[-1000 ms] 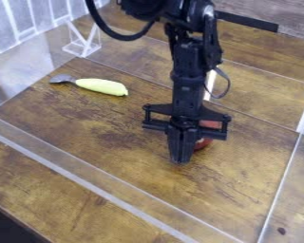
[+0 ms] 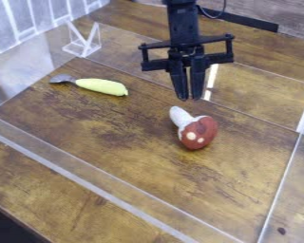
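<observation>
My black gripper (image 2: 189, 87) hangs high at the upper middle, its fingers pointing down and close together, with nothing visible between them; how far they are parted is hard to tell. Below and in front of it a toy mushroom (image 2: 197, 134) with a red spotted cap and white stem lies on its side on the wooden table (image 2: 104, 161). To the left lies a pale yellow-green elongated toy (image 2: 100, 85), with a grey utensil end (image 2: 64, 79) at its left tip.
A clear barrier (image 2: 98, 174) borders the work area. A white bracket (image 2: 84, 40) stands at the back left. A narrow pale object stands behind the gripper. The wood in front of and around the mushroom is clear.
My gripper has moved up and back from low over the front middle, uncovering the mushroom. The yellow-green toy has stayed in place.
</observation>
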